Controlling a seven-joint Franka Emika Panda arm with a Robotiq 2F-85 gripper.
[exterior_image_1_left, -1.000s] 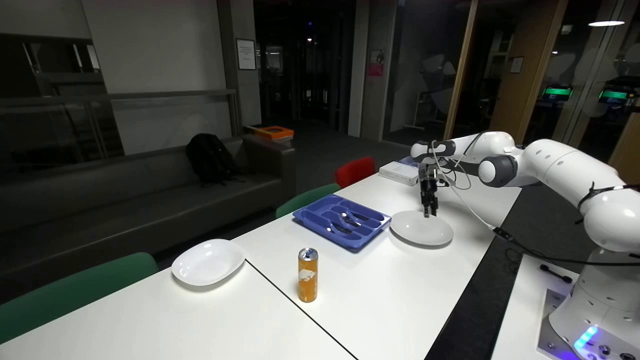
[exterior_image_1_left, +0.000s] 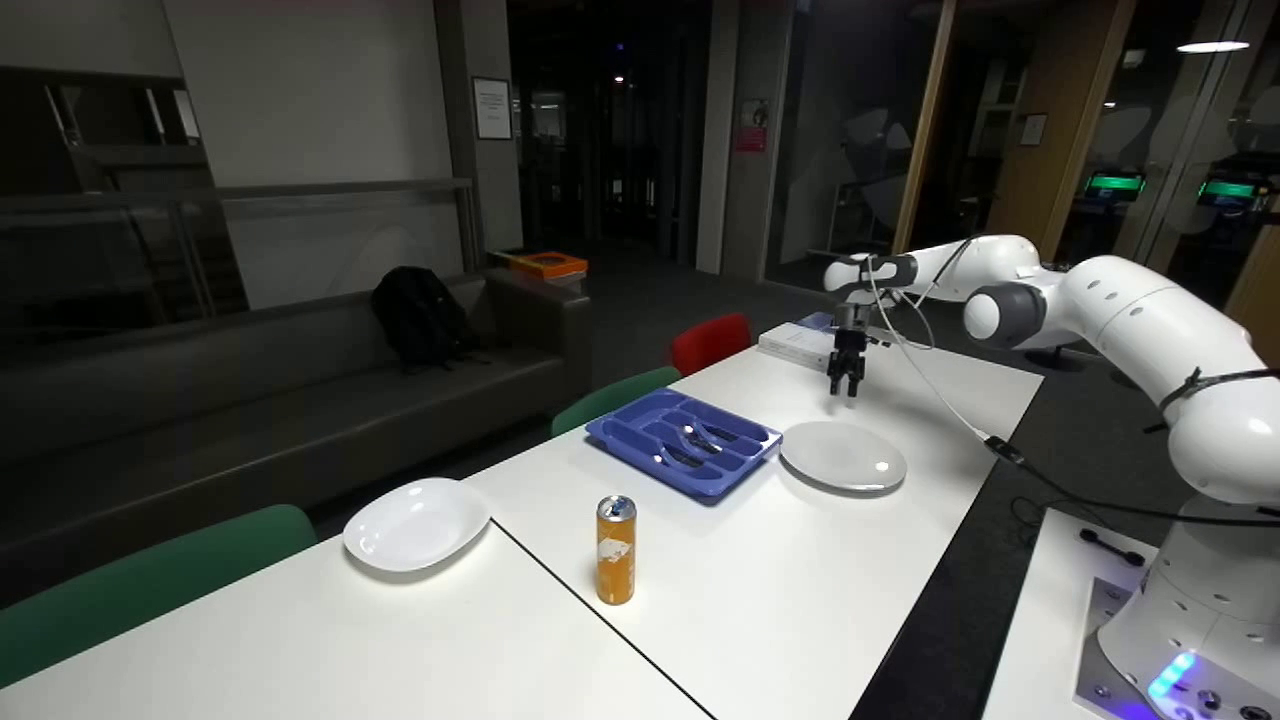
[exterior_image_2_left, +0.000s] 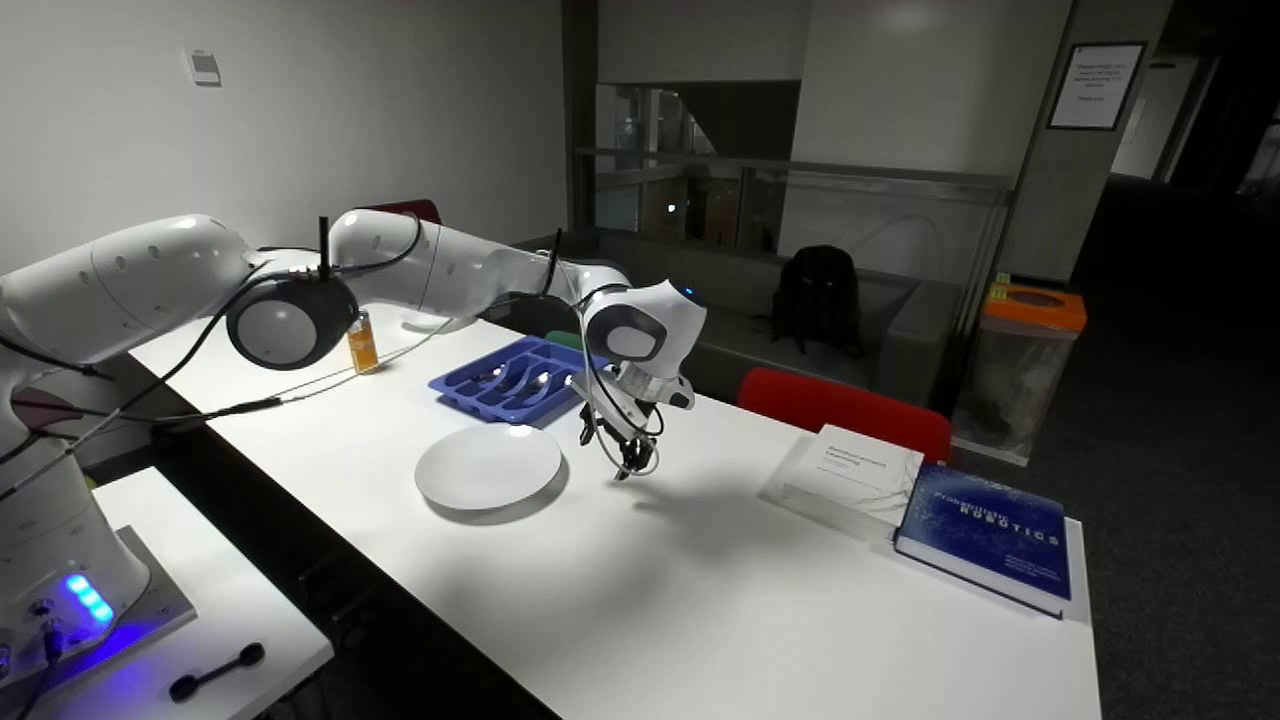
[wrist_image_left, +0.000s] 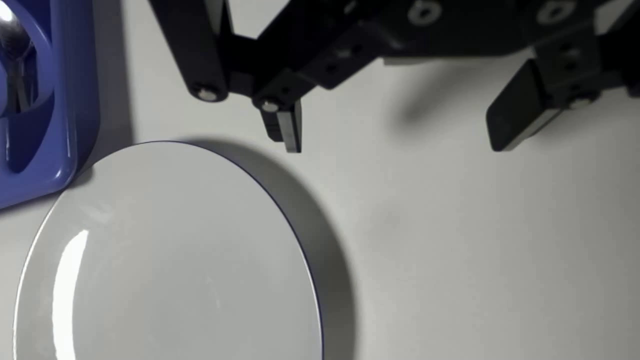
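Observation:
My gripper stands open above the white table, with nothing between its fingers. Below and left of it in the wrist view lies a round white plate (wrist_image_left: 198, 258), flat on the table and apart from the fingers. In exterior view 1 the gripper (exterior_image_1_left: 845, 390) hangs just past the far side of the plate (exterior_image_1_left: 843, 456). A blue cutlery tray (wrist_image_left: 78, 108) sits right beside the plate, with some metal cutlery (exterior_image_1_left: 698, 439) in its compartments. From exterior view 2, the arm's wrist partly covers the gripper (exterior_image_2_left: 618, 454).
An orange can (exterior_image_1_left: 615, 552) stands upright near the table seam, and a white bowl-like dish (exterior_image_1_left: 417, 526) lies farther left. At the other end are a white book (exterior_image_2_left: 852, 474) and a blue book (exterior_image_2_left: 986, 528). Bare table lies between gripper and books.
My gripper has risen from the plate's far rim and moved slightly away from the plate, and its fingers now look spread. Plate, tray and can are where they were.

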